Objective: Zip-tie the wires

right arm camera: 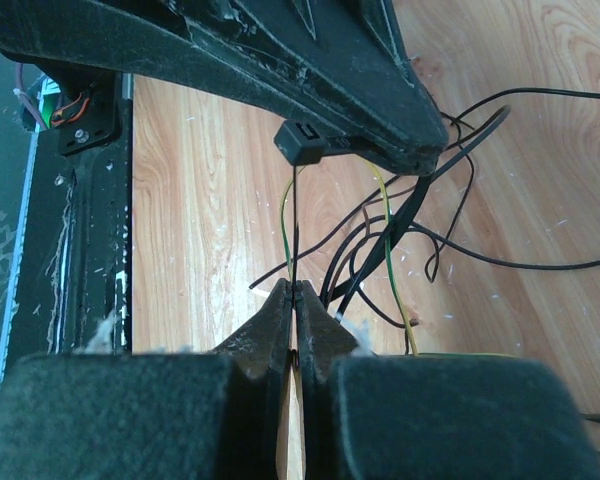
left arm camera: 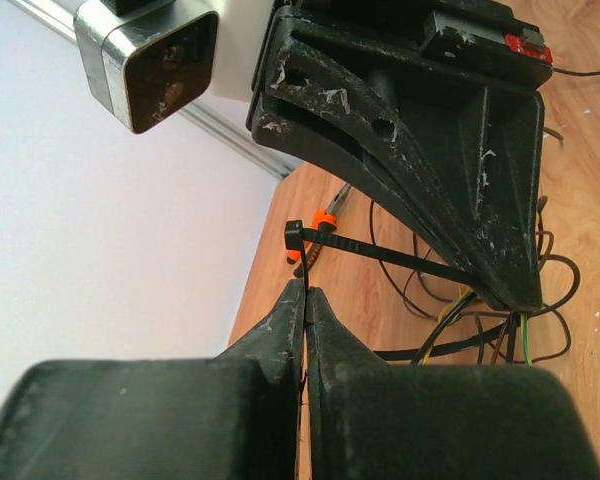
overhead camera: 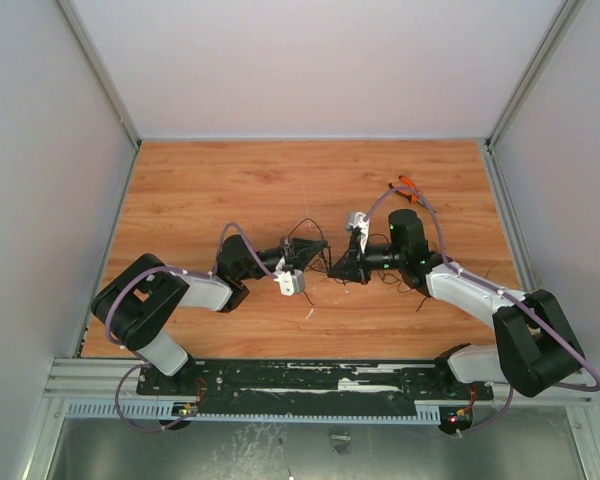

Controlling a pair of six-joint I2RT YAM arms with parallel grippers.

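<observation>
A black zip tie spans the short gap between my two grippers. Its square head [left arm camera: 295, 236] sits just beyond the tips of my left gripper, which is shut with a thin black strip between its fingers. From that head the zip tie's strap [left arm camera: 390, 256] runs to my right gripper. In the right wrist view the strap shows edge-on as a thin line entering the tips of my right gripper, also shut. The dark wires [right arm camera: 370, 240], some yellow-green, hang loosely below and behind. Whether the strap encircles them I cannot tell.
Orange-handled pliers [overhead camera: 410, 190] lie toward the back right of the wooden table. Loose wire ends spread out under my right arm. The table's back and left areas are otherwise clear. A black strip with rails [overhead camera: 310, 375] borders the front edge.
</observation>
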